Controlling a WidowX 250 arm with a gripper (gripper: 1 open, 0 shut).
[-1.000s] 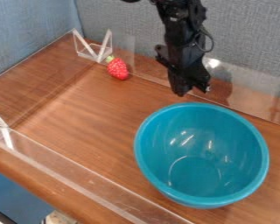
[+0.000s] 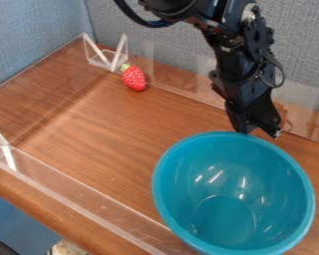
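A large teal bowl [image 2: 233, 199] fills the lower right of the camera view. My black gripper [image 2: 255, 124] hangs just behind the bowl's back rim, pointing down; it looks shut, with nothing visible between its fingers. A red strawberry [image 2: 133, 78] lies on the wooden table toward the back, left of the arm.
The wooden table [image 2: 83, 139] is clear on the left and middle. Clear low walls [image 2: 83, 204] edge it at front and back, with white brackets [image 2: 105, 55] at the corners. A grey padded wall stands behind.
My gripper has moved right and down toward the back rim of the bowl over the last second. The bowl has shifted slightly; the strawberry is unmoved.
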